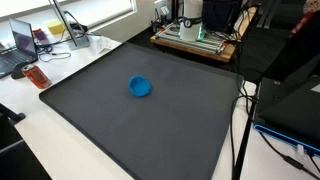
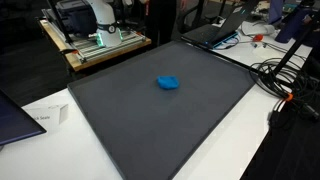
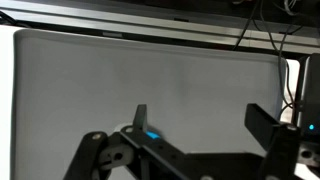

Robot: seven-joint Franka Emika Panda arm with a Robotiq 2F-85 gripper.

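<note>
A small bright blue object, roundish and possibly a bowl or a crumpled cloth (image 1: 139,87) lies on the dark grey mat (image 1: 150,120). The second exterior view shows the same blue object (image 2: 168,83) alone near the mat's middle. Seen from the wrist, only a sliver of the blue object (image 3: 152,135) appears beside the left finger; the gripper covers the rest. My gripper is open above the mat, its dark fingers wide apart with nothing held between them. Neither exterior view shows the gripper clearly.
Left of the mat in the first exterior view are a red can (image 1: 36,76) and a laptop (image 1: 24,42). Loose black cables (image 2: 290,85) lie on the white table by the mat. Most of the mat is bare.
</note>
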